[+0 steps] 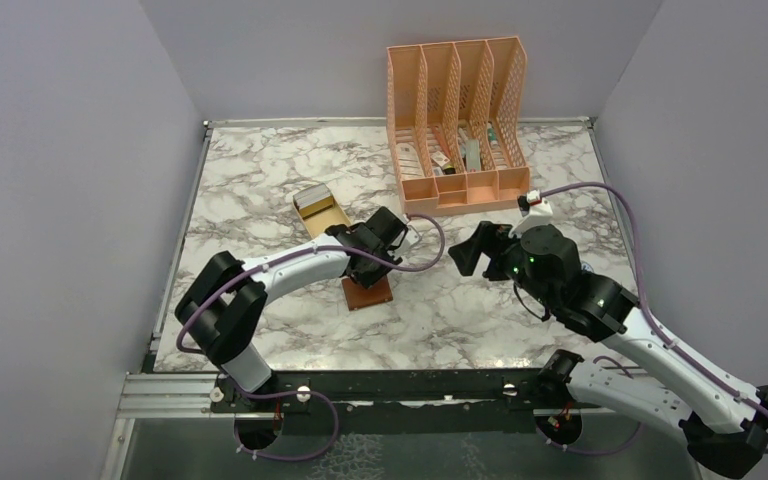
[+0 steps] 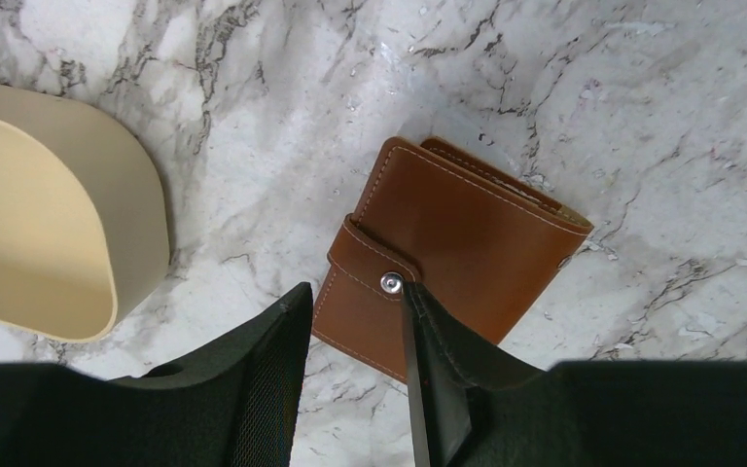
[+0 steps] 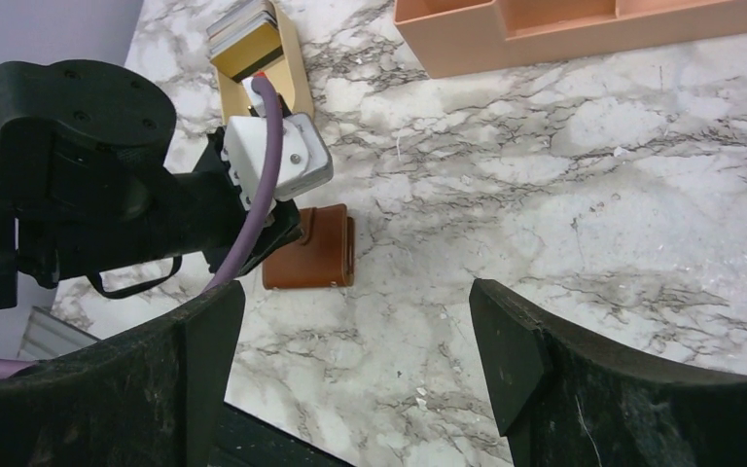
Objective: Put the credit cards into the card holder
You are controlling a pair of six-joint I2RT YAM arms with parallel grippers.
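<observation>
A brown leather card holder with a snap strap lies closed on the marble table. My left gripper hovers over it, its fingertips apart near the snap, nothing seen between them. Beside it is a cream box holding a stack of cards at its back end. My right gripper hangs over the table to the right, fingers apart and empty.
A salmon desk organiser with several compartments and items stands at the back. The marble table is bare between the card holder and my right gripper and at the left.
</observation>
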